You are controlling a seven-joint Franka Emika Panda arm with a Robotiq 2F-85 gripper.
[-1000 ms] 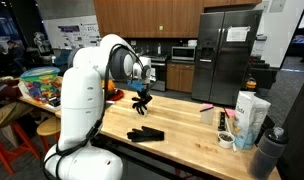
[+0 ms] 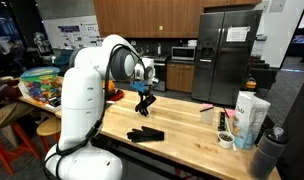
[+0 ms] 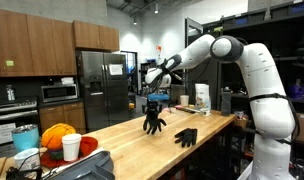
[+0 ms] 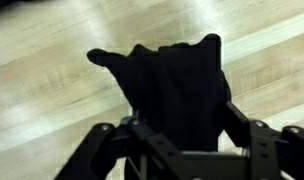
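Note:
A black glove (image 4: 179,85) fills the middle of the wrist view, with the pale wood below it. My gripper is over its near end; the fingers stand apart on either side of the dark fabric, and whether they pinch it cannot be made out. In exterior view 2 the glove (image 3: 152,121) is right below the gripper (image 3: 153,103), its fingers pointing down. A second black glove (image 3: 185,136) lies flat on the table nearer the arm, also seen as the dark glove (image 2: 145,134) in exterior view 1.
A white-blue bag (image 2: 249,118), a dark canister (image 2: 268,153) and a small container (image 2: 225,140) stand at the table's right end. A red bowl (image 3: 80,151) with a white cup (image 3: 71,147) sits at the other end. The middle of the table is clear. A person (image 2: 147,75) sits at the left of the table in exterior view 1.
The gripper and the dark shape below it have shifted slightly in exterior view 1. The glove lying on the table has not moved.

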